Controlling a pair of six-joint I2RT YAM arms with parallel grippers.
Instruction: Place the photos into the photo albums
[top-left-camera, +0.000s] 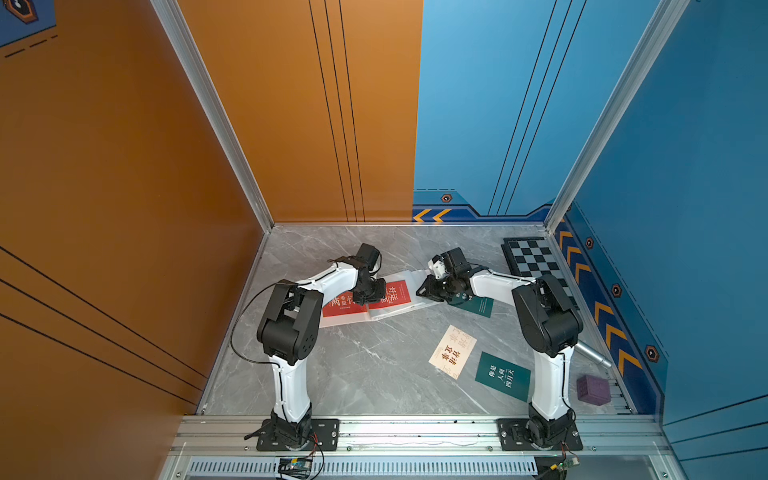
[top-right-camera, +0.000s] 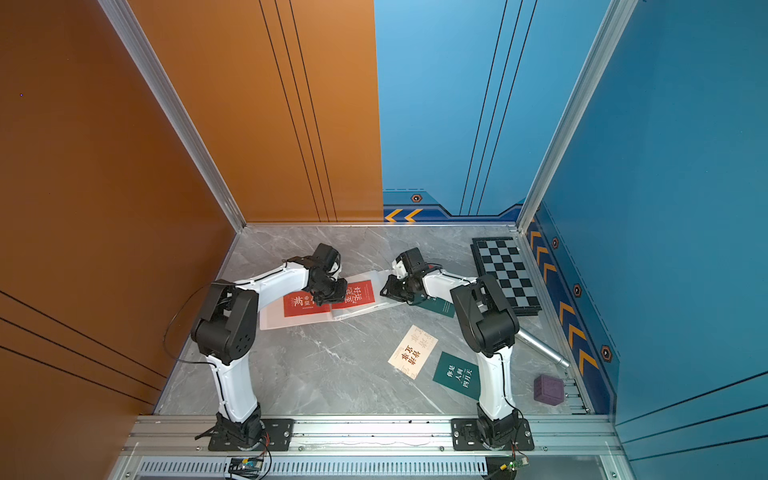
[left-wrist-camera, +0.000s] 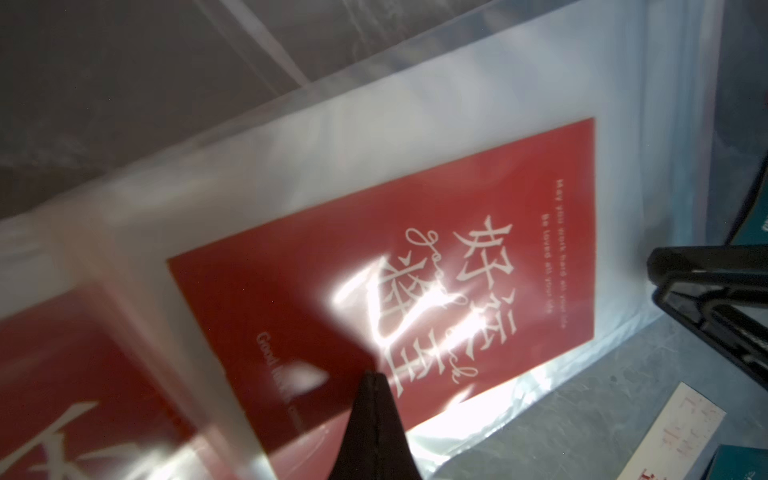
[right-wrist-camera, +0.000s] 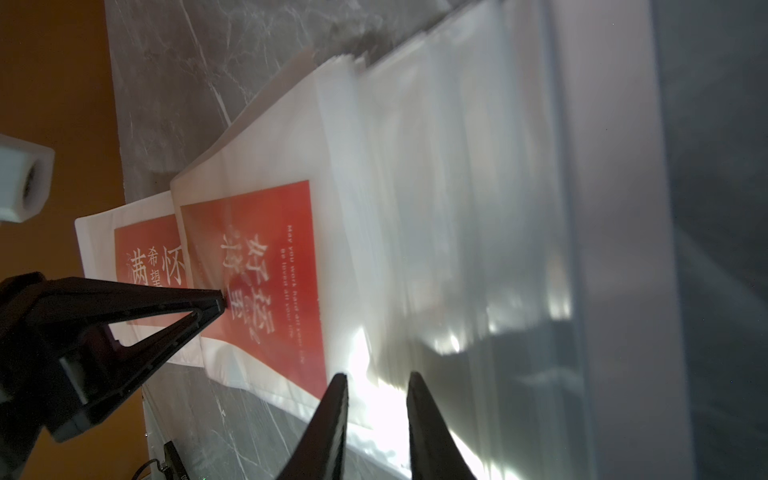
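An open photo album (right-wrist-camera: 621, 240) with clear sleeves lies at the back middle; a red photo (left-wrist-camera: 528, 224) shows under one sleeve, and a second red photo (right-wrist-camera: 136, 240) is to its left. My left gripper is shut, its tips down on the sleeved red photo. My right gripper is part open over the sleeves' right side, nothing visible between its fingers. A green photo (top-left-camera: 480, 308) lies partly under the right arm; a cream photo (top-left-camera: 453, 352) and another green photo (top-left-camera: 502, 377) lie in front.
A checkerboard (top-left-camera: 531, 257) stands at the back right, with a silver tube (top-left-camera: 594, 354) and a purple cube (top-left-camera: 593, 389) along the right edge. The front left of the table is clear.
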